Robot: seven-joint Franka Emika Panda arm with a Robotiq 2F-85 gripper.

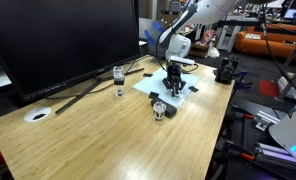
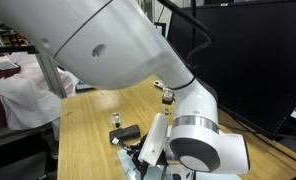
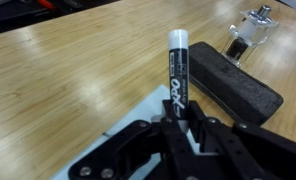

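A marker with a white barrel and a black printed label [image 3: 179,80] stands up between my gripper's fingers in the wrist view. My gripper is shut on its lower part, and the marker's lower end is hidden by the fingers. In exterior view 1 the gripper [image 1: 174,86] is low over a white sheet [image 1: 192,80] on the table. Whether the marker touches the sheet, I cannot tell. The arm covers most of the gripper in exterior view 2.
A black eraser-like block [image 3: 236,82] lies beside the sheet, with a small clear jar [image 3: 252,30] just past it. Another clear container [image 1: 119,80] stands near the monitor [image 1: 73,45]. The table's left and front portions are mostly bare wood.
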